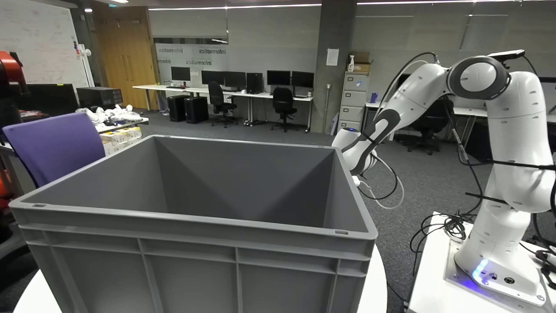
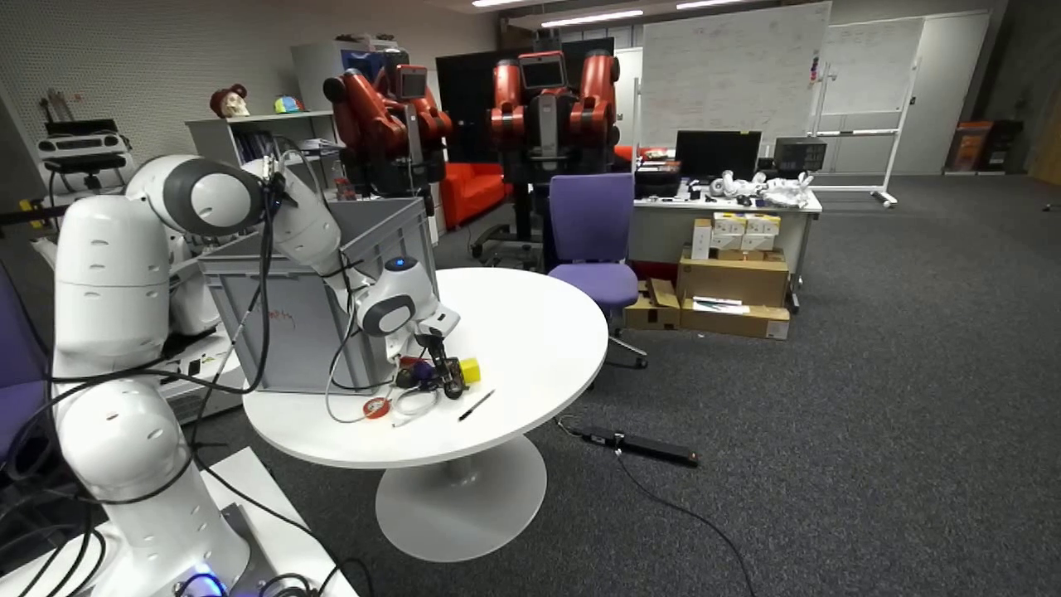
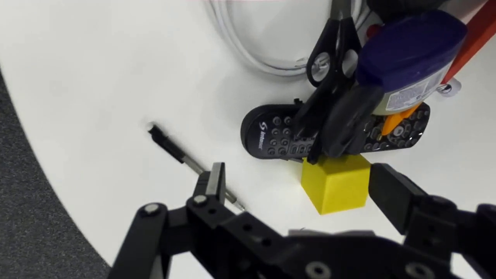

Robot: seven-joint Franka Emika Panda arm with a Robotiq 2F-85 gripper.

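Observation:
My gripper is open above the white table, its two fingers spread wide with nothing gripped. In the wrist view, a yellow block (image 3: 341, 186) lies between the fingers' lines, closer to the right one. Touching or just behind the block is a black remote (image 3: 274, 135), partly covered by black-handled scissors (image 3: 325, 51) and another dark item. A bottle with a purple top (image 3: 409, 51) overlaps the remote's far end. Toward the left finger lies a black and silver pen (image 3: 176, 151). In exterior view 2 the gripper (image 2: 454, 383) hangs low beside the pile.
A big grey crate (image 2: 298, 328) stands on the table right behind the pile; its inside, as far as exterior view 1 shows, looks empty. A white cable coil (image 3: 241, 49) and a red tape roll (image 2: 375, 407) lie near the pile. The table's right side is clear.

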